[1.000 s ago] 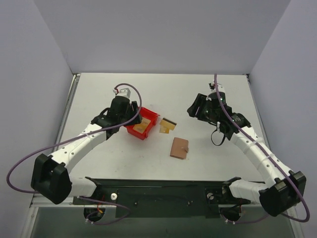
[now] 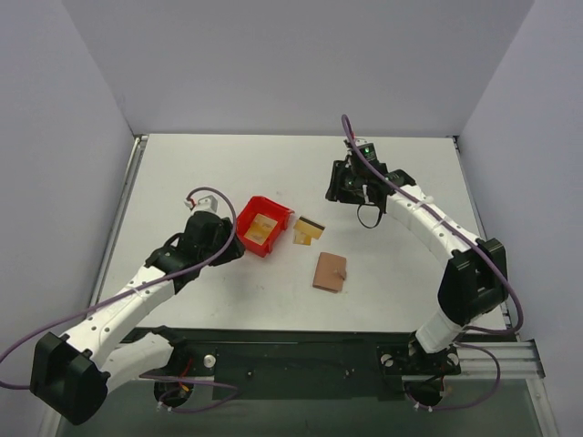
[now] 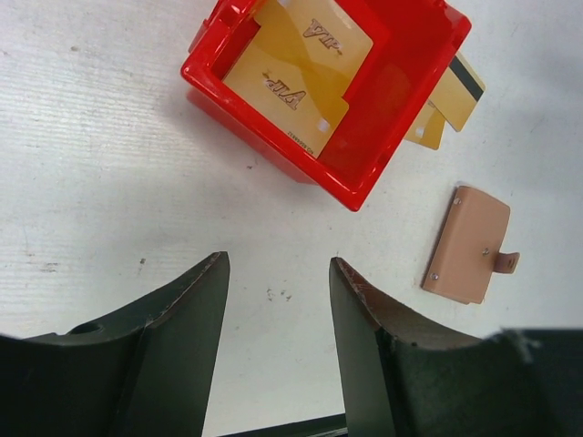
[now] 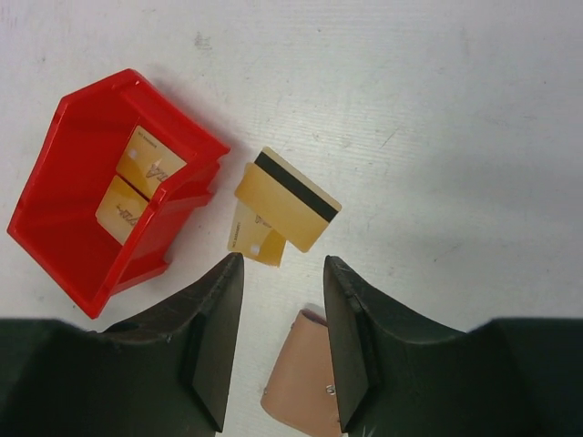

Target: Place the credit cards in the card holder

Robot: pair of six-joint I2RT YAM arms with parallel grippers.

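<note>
A red bin [image 2: 281, 211] with yellow cards [image 3: 285, 98] inside sits at centre-left. Just right of it two more cards [image 4: 287, 208] lie overlapping on the table, the upper one showing a black stripe. A tan card holder [image 2: 328, 271] with a small tab lies nearer the front. My left gripper hangs at the bin's front-left, fingers apart over bare table, nothing between them. My right gripper is over the back right of the table, fingers parted, empty, with the loose cards and holder in its view.
The white table [image 2: 200, 300] is clear along the back and right. Grey walls bound it at back and sides; a dark edge runs along the front.
My left gripper has moved left and toward the front, away from above the bin. My right arm has shifted left and toward the back. The cards, bin and holder are unmoved.
</note>
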